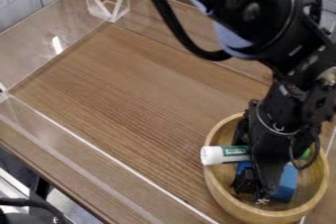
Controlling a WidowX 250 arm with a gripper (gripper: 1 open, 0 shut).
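A wooden bowl [229,200] sits at the bottom right of the tabletop. Inside it lie a white and green cylindrical item [221,155] and a blue block [286,187], both partly covered by my black gripper [265,169]. The gripper reaches down into the bowl over them; whether its fingers hold either item is hard to tell.
The wooden table [118,100] is clear across its middle and left. Transparent plastic walls and guides [53,43] run along its left side. A dark cable shows at the bottom left corner.
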